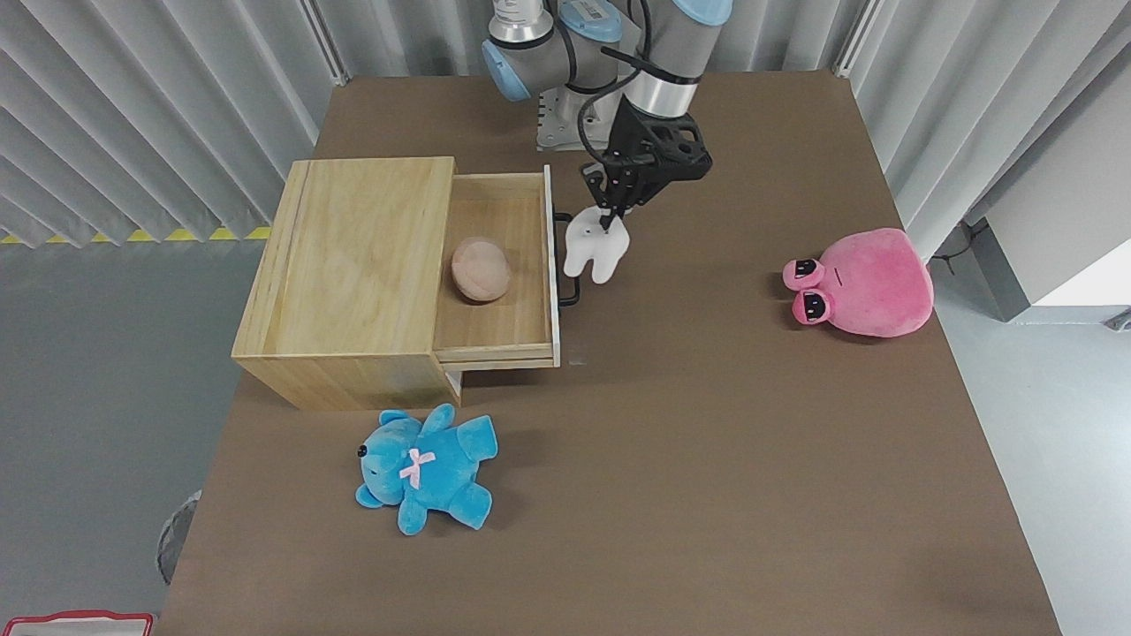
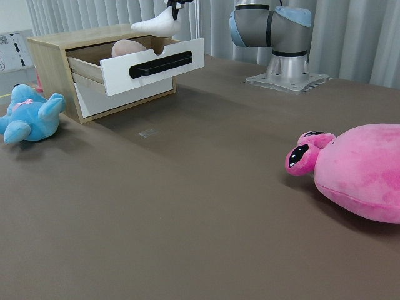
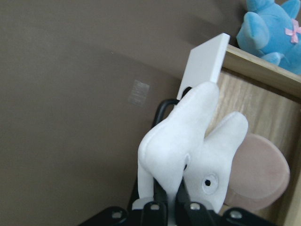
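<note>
My gripper (image 1: 610, 217) is shut on a white plush toy (image 1: 595, 244), which hangs just above the handle side of the open drawer (image 1: 498, 327); in the left view the toy (image 2: 156, 25) is raised above the drawer front (image 2: 112, 75). The wrist view shows it (image 3: 169, 150) filling the fingers, partly over the drawer. A round beige object (image 1: 480, 269) lies inside the drawer.
The wooden cabinet (image 1: 339, 265) stands at left. A blue bear (image 1: 435, 477) lies in front of it, a pink plush (image 1: 869, 286) at the right. The table (image 1: 742, 477) is clear between and in front of them.
</note>
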